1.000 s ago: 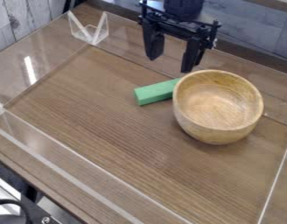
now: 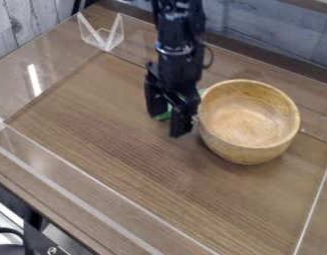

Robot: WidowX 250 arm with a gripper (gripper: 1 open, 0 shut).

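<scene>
My gripper (image 2: 170, 120) hangs in the middle of the camera view, lowered over a green block (image 2: 163, 109) that it mostly hides, just left of a wooden bowl (image 2: 259, 105). Its dark fingers reach down near the block; whether they grip it is not clear.
The bowl takes up the right side of the wooden table. The table's left and front areas are clear. A clear plastic stand sits at the back left.
My gripper has come down and toward the viewer from the back of the table to the green block, which it now largely covers.
</scene>
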